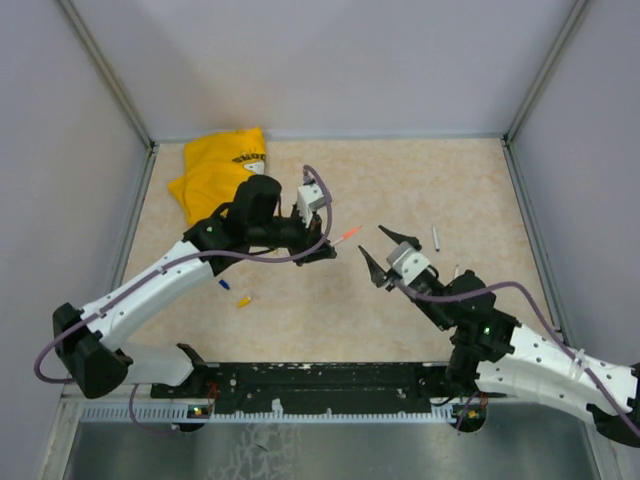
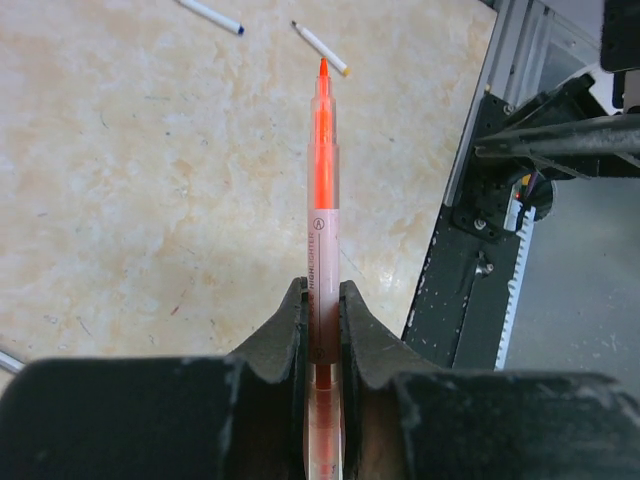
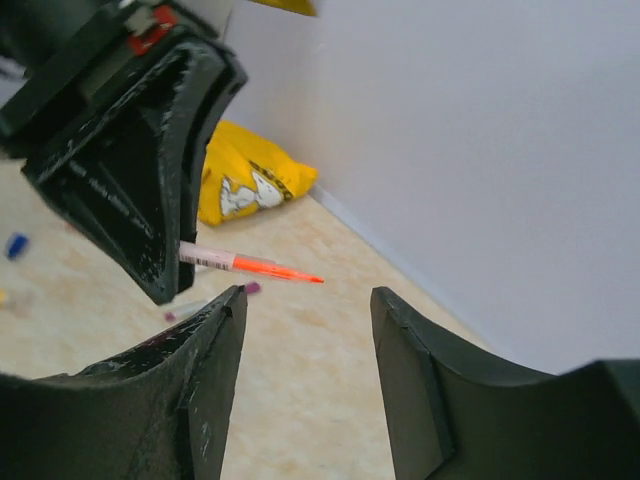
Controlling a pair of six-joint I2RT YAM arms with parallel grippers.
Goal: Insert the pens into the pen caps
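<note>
An orange pen points upward from my left gripper, which is shut on its pale barrel. In the right wrist view the same pen sticks out from the left gripper. My right gripper is open, apart from the pen, with nothing between its fingers. A white pen lies on the right of the table, and another near it. A blue cap and a yellow one lie at the left.
A yellow bag lies at the back left of the table. The back middle of the table is clear; grey walls border it.
</note>
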